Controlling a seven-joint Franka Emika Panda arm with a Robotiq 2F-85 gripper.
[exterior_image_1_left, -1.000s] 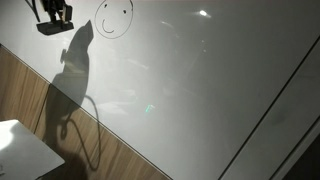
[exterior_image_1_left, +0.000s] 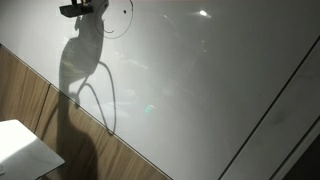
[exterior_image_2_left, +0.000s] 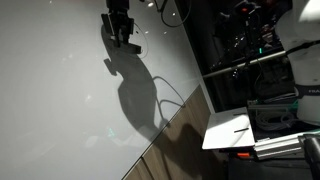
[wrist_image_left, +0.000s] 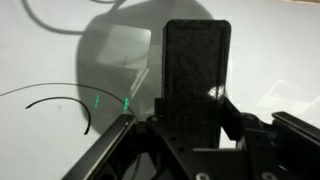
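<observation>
My gripper is shut on a dark rectangular block (wrist_image_left: 195, 65), which looks like a board eraser. In exterior view 1 the block (exterior_image_1_left: 73, 11) shows at the top edge, left of a drawn face (exterior_image_1_left: 132, 16). The arm's shadow falls beside that drawing, and its left part is hard to make out. The wrist view has two of its black curved lines (wrist_image_left: 58, 99) to the left of the block, on the white board (wrist_image_left: 40, 150). Exterior view 2 has the block (exterior_image_2_left: 130, 48) close to the board; whether they touch, I cannot tell.
Wood panelling (exterior_image_1_left: 25, 95) borders the board's lower edge. A white surface (exterior_image_1_left: 25, 150) stands at lower left in exterior view 1. Dark equipment and a white table (exterior_image_2_left: 228, 128) are at the right of exterior view 2. Most of the board is bare.
In exterior view 1 my gripper and the block have moved right and upward, nearer the drawn face. The shadow has shifted with them and now reaches the drawing's left side.
</observation>
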